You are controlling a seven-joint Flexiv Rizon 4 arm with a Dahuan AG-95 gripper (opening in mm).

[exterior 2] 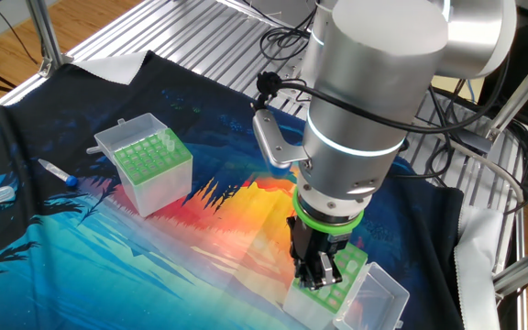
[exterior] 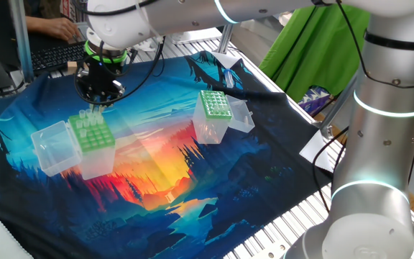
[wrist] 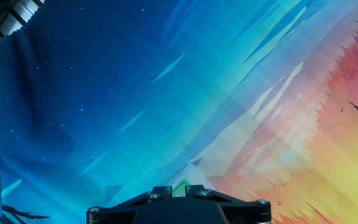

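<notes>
A translucent box with a green top grid [exterior: 100, 137] stands upright at the left in exterior view 1, its clear lid [exterior: 55, 149] swung open. Several clear tips [exterior: 85, 124] stick up from the grid's back part. My gripper [exterior: 100, 105] points down close to those tips; from exterior view 2 the gripper [exterior 2: 323, 280] covers part of the same green grid [exterior 2: 348, 264]. In the wrist view, the gripper's fingers [wrist: 161, 192] stand close together with a narrow gap. Something pale green shows there, and I cannot tell whether it is gripped or lies behind.
A second translucent box with a green grid [exterior: 215, 105] and open lid [exterior: 242, 115] stands farther right. A blue-capped tube [exterior 2: 59, 173] lies left of it in exterior view 2 on the patterned cloth [exterior: 157, 191]. Open cloth separates the boxes. A person's hand [exterior: 60, 29] rests by a keyboard.
</notes>
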